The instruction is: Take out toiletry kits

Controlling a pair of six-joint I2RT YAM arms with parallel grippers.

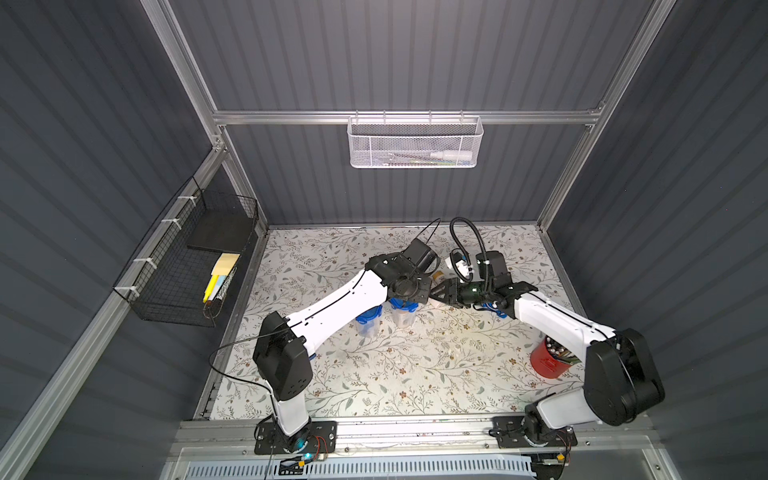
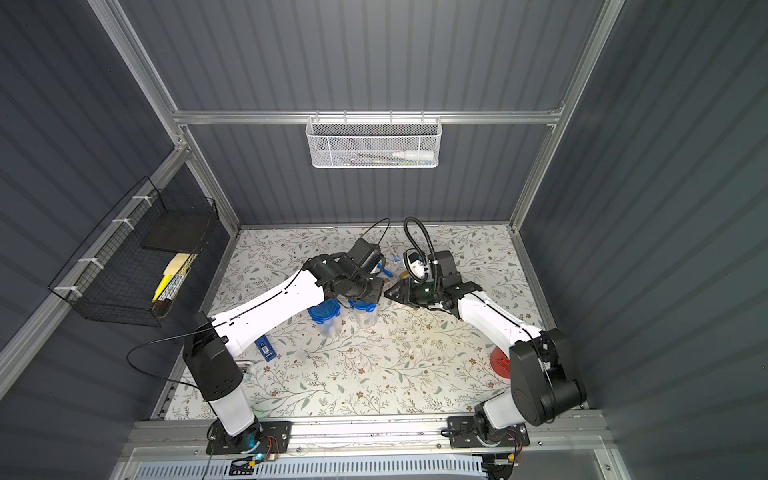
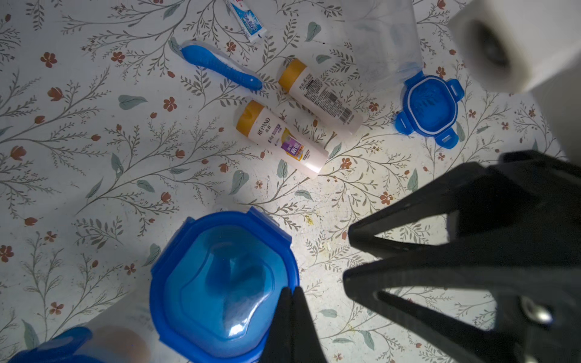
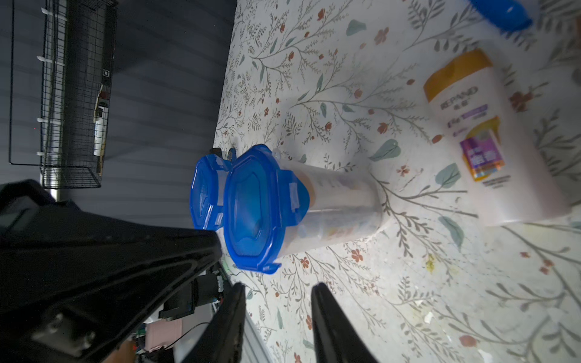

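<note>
Two clear jars with blue lids stand side by side on the table; the nearer jar point(image 4: 339, 208) has its lid point(image 3: 227, 284) shut. My left gripper is shut over the edge of that lid, nothing visible between its fingers; contact with the lid cannot be told. Facing it at close range is my right gripper, its fingers apart and empty. Two small bottles with orange caps, one label up point(image 3: 283, 139) and one label down point(image 3: 320, 96), lie on the table. A blue toothbrush or razor handle point(image 3: 221, 63) and a toothpaste tube point(image 3: 247, 19) lie behind them.
An empty clear container point(image 3: 384, 45) lies by its opened blue lid point(image 3: 431, 106). A red pot point(image 1: 550, 360) of small items stands at the right. The table's front middle is clear. A black wire basket point(image 1: 184, 264) hangs on the left wall.
</note>
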